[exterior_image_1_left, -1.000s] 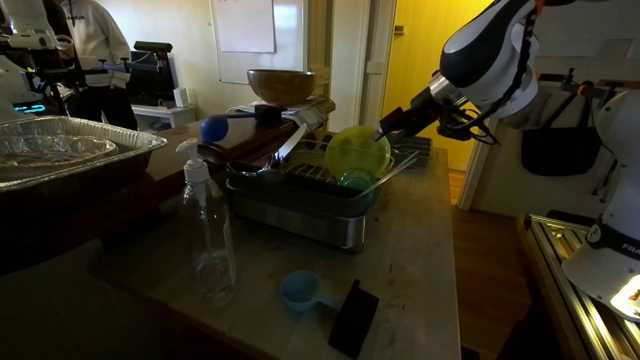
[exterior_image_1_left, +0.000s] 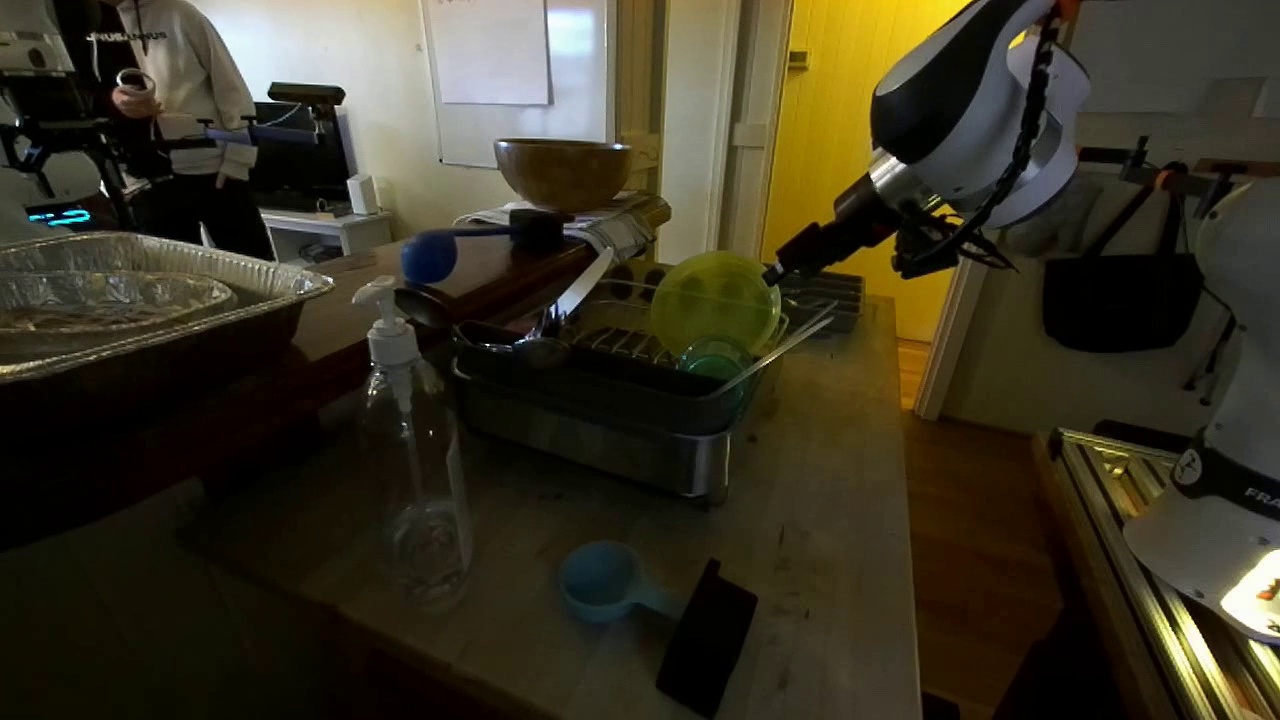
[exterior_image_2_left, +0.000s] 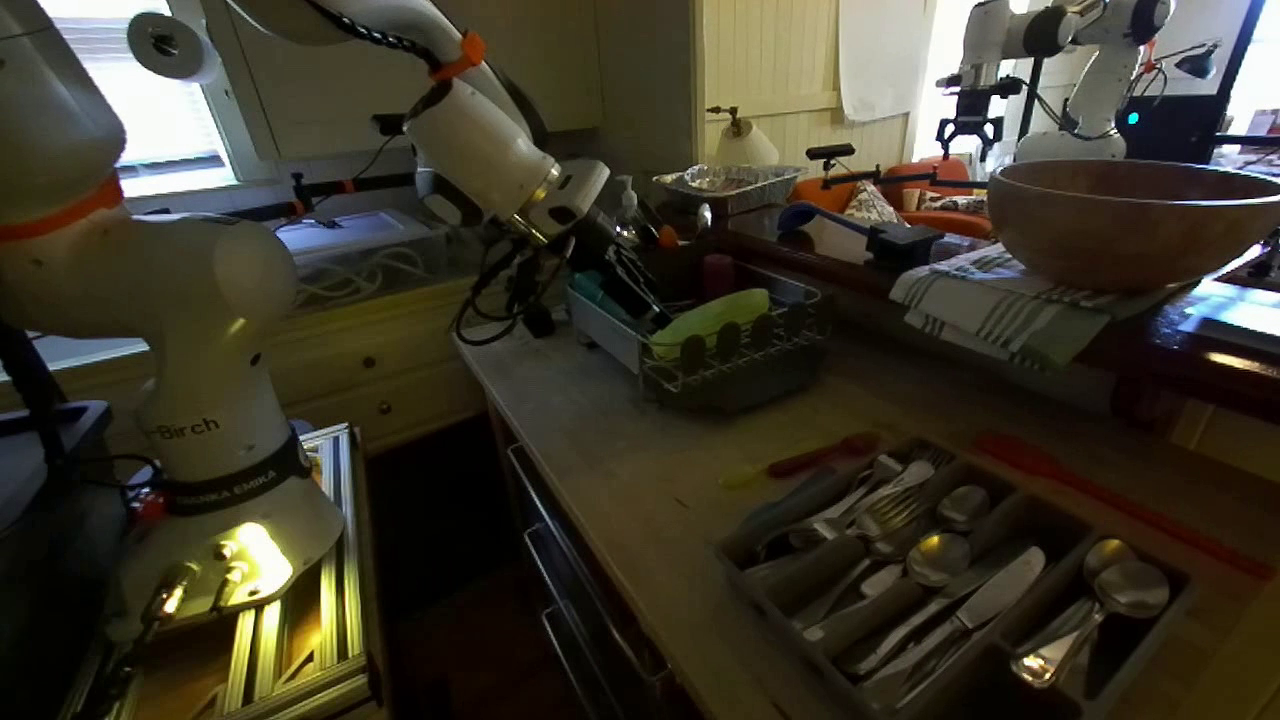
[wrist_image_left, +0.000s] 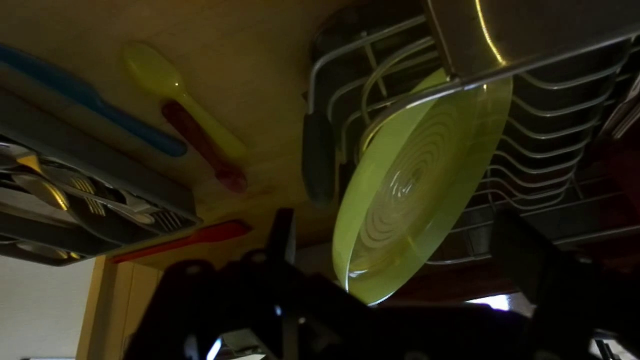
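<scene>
A translucent yellow-green plate (wrist_image_left: 414, 180) stands on edge in the wire dish rack (wrist_image_left: 540, 114), tilted. My gripper is open, its dark fingers (wrist_image_left: 282, 237) spread wide to either side of the plate's lower part in the wrist view. Whether they touch it cannot be told. From the side, the plate (exterior_image_1_left: 716, 314) has the fingertips just off its upper right rim. In the second exterior view the dark gripper slopes down to the near end of the plate (exterior_image_2_left: 720, 318).
A teal cup (exterior_image_1_left: 715, 358) sits in the rack close to the plate. The cutlery tray (exterior_image_2_left: 948, 576) and loose plastic spoons (wrist_image_left: 207, 141) lie on the counter beyond the rack. A soap bottle (exterior_image_1_left: 414, 480) and blue scoop (exterior_image_1_left: 603, 581) stand on the other side.
My gripper has shifted slightly to the right in the first exterior view, its tips moving from in front of the plate's rim to its edge. The plate and rack look unmoved.
</scene>
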